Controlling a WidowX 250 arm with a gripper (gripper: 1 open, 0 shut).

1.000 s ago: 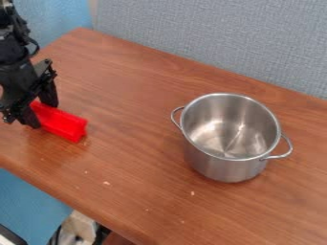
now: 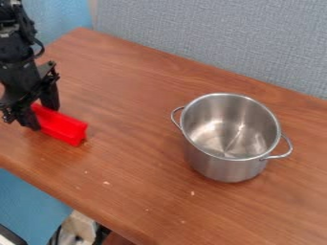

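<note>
A red block (image 2: 63, 125) lies on the wooden table near its left edge. My black gripper (image 2: 31, 109) is at the block's left end, low to the table, shut on it; the fingertips are partly hidden against the block. A steel pot (image 2: 228, 159) with two side handles stands to the right, apart from the block, and looks empty.
The wooden table (image 2: 141, 72) is clear between the block and the wall and around the pot. A grey textured wall (image 2: 211, 33) runs along the back. The table's near-left edge drops to a blue surface (image 2: 26, 201) and some clutter.
The gripper and red block have shifted very slightly; the pot has stayed in place.
</note>
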